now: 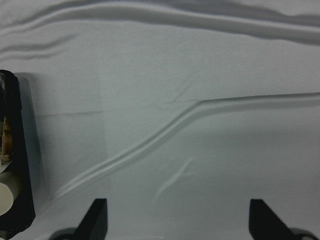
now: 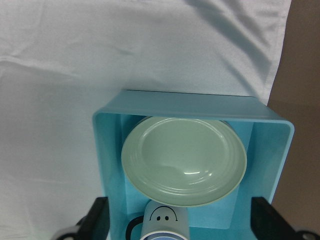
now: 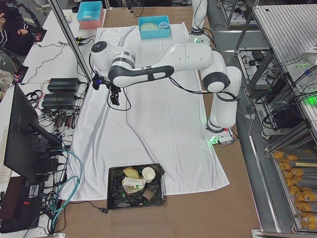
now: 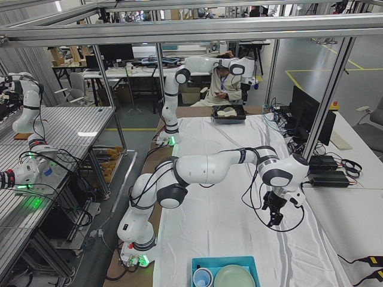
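A black tray (image 3: pixel 113 198) at the near end in the camera left view holds a white cup (image 3: pixel 148 173) and scraps; its edge (image 1: pixel 22 170) shows in the left wrist view, where my left gripper stands open over the cloth. A turquoise bin (image 2: pixel 107 150) holds a pale green plate (image 2: pixel 184 160) and a mug (image 2: pixel 165 222) with a drawn face. My right gripper is open above the bin, nothing visible between its fingers.
A white cloth (image 3: pixel 158 129) covers the table, clear between tray and bin. Monitors (image 3: pixel 25 139), cables and a metal post line one side; a metal rack (image 3: pixel 285 59) stands on the other.
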